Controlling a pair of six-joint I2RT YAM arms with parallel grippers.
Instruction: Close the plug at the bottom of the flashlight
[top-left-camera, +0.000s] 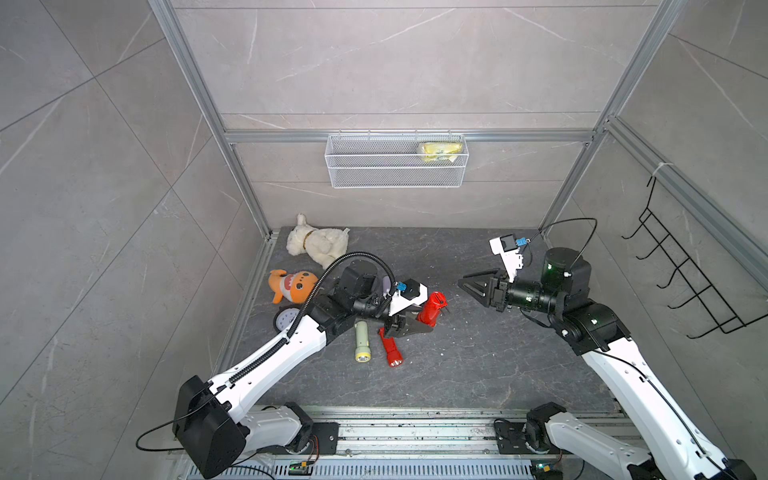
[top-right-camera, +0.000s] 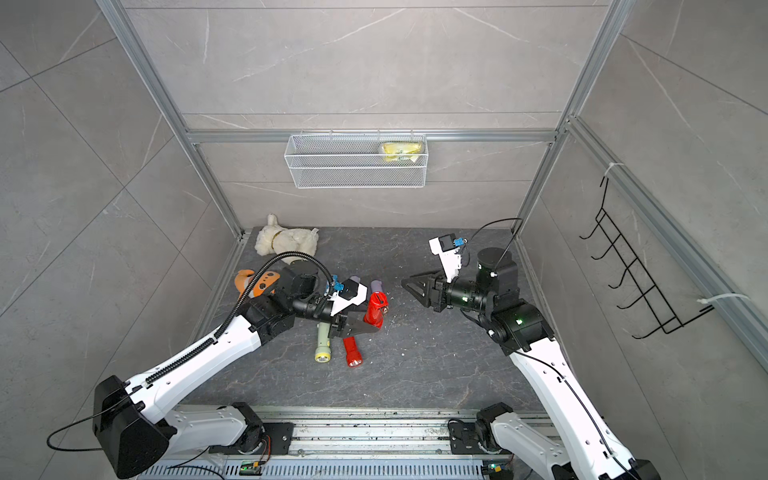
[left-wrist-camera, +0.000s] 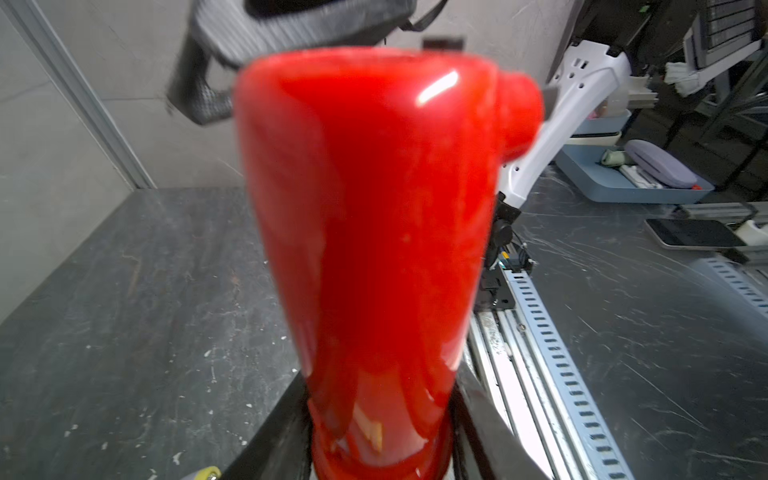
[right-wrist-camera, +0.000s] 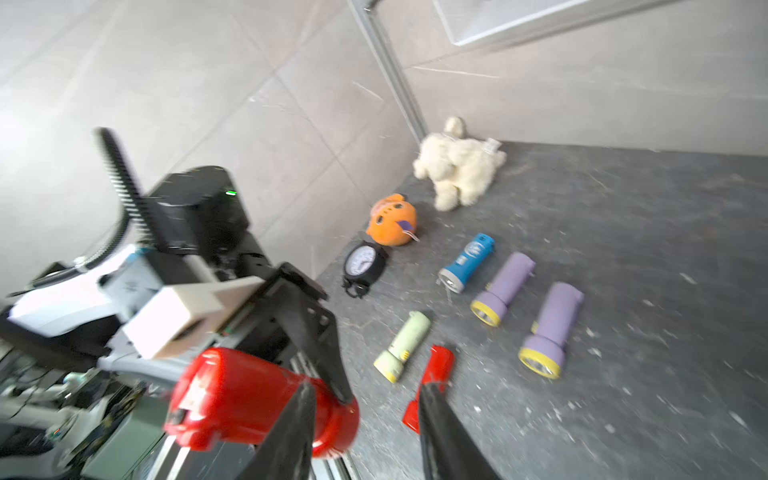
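My left gripper (top-left-camera: 408, 321) is raised over the middle of the table, shut on a red flashlight (top-left-camera: 432, 310), which fills the left wrist view (left-wrist-camera: 368, 240) upright between the fingers. A small knob sticks out from its side near the top. Whether the plug at the bottom of the flashlight is closed cannot be told. My right gripper stands open with nothing between its fingers, just to the right of the held flashlight. A second red flashlight (top-right-camera: 353, 350) lies on the table below.
Green (right-wrist-camera: 408, 340), blue (right-wrist-camera: 468, 260) and purple flashlights (right-wrist-camera: 552, 328) lie on the table. A clock (right-wrist-camera: 364, 262), orange plush (right-wrist-camera: 392, 217) and white plush (right-wrist-camera: 460, 168) sit at the left. The table's right part is largely clear.
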